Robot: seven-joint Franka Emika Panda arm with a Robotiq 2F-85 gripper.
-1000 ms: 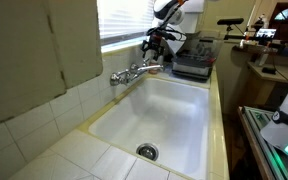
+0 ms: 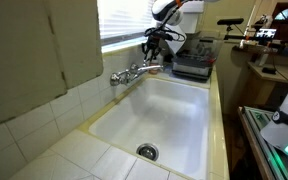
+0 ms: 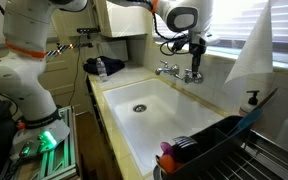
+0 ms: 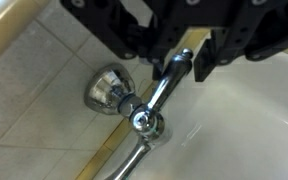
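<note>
A chrome wall faucet [image 3: 174, 70] reaches over the white sink [image 3: 154, 120], mounted on the tiled back wall. My gripper [image 3: 196, 50] points down just above the faucet's right-hand end. In the wrist view a chrome lever handle [image 4: 169, 85] rises from its round joint [image 4: 147, 121] toward the dark fingers [image 4: 157, 55]. These stand apart, with the lever's tip in or just under the gap between them. Contact cannot be made out. From the far side, the gripper [image 2: 149, 47] is small and dark over the faucet [image 2: 134, 73].
A black dish rack [image 3: 219, 145] with dishes stands at the sink's near right. A soap bottle [image 3: 248, 103] is by the wall behind it. Window blinds [image 3: 249, 35] hang behind the arm. The sink basin is empty, its drain [image 2: 147, 151] uncovered.
The arm stays over the faucet, with at most a very slight shift of the gripper. The faucet and sink look the same.
</note>
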